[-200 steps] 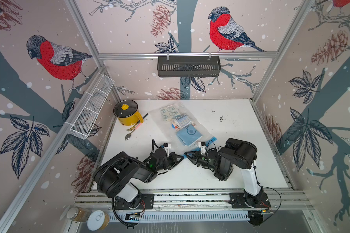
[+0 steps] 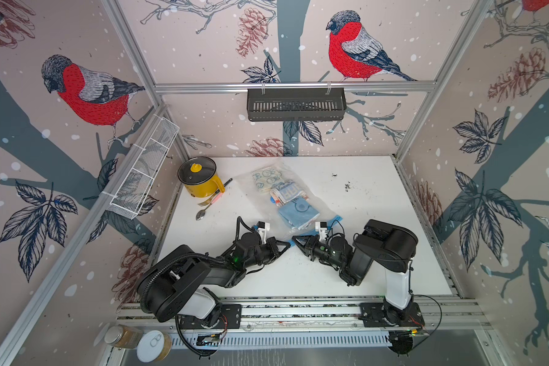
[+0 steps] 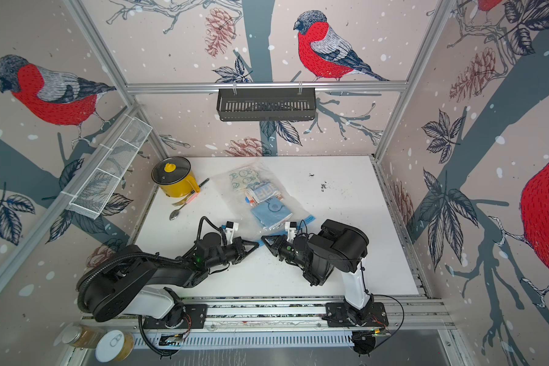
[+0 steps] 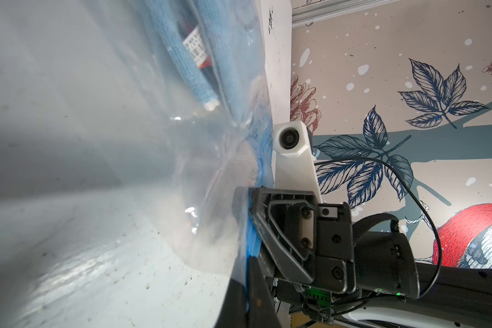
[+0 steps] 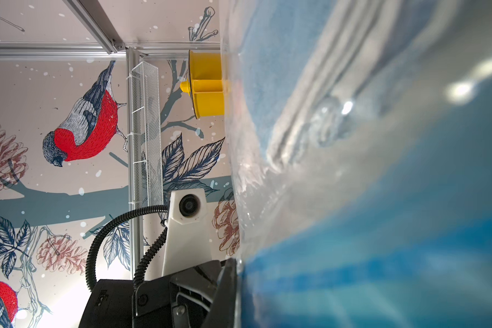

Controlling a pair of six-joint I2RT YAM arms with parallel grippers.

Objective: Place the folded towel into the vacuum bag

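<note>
The folded blue towel (image 2: 299, 212) lies inside the clear vacuum bag (image 2: 248, 181), at the end towards the bag's blue-edged mouth (image 2: 335, 220). In the left wrist view, the blue edge runs in between the dark fingers of my left gripper, which is shut on it. My right gripper (image 2: 297, 239) is shut on the same edge, close to the right of my left gripper (image 2: 286, 245). Its fingertips are largely hidden by the bag in the right wrist view. The towel's folded layers (image 5: 311, 82) show through the film there.
Other flat packets (image 2: 285, 191) lie in the bag beyond the towel. A yellow pot (image 2: 199, 178) and a spoon (image 2: 202, 213) sit at the left. A dark basket (image 2: 296, 106) hangs at the back. The table's right side (image 2: 384, 201) is clear.
The right arm has shifted a little to the right, and the bag's mouth and towel have moved slightly the same way. The left arm's elbow has swung slightly outward; both grippers stay shut.
</note>
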